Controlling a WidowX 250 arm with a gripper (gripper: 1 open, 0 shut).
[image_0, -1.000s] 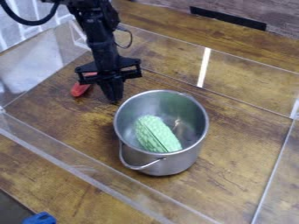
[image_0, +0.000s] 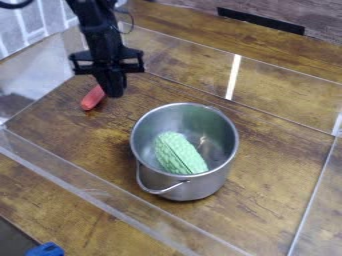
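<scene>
My black gripper (image_0: 99, 62) hangs at the upper left, raised above the wooden table, its fingers pointing down; whether they are open or shut is hard to tell. Just below it a small red object (image_0: 92, 98) lies on the table. To the lower right stands a steel pot (image_0: 206, 180) with a bail handle, and a pale green ridged object (image_0: 178, 153) lies inside it.
Clear panels edge the wooden table (image_0: 267, 90) at left, bottom and right. A white strip (image_0: 234, 77) lies at upper right. A blue object (image_0: 46, 250) is at the bottom-left corner. The table is bare right of the pot.
My gripper has risen and moved slightly left, away from the table and the pot, uncovering more of the red object. The pot and its contents have not moved.
</scene>
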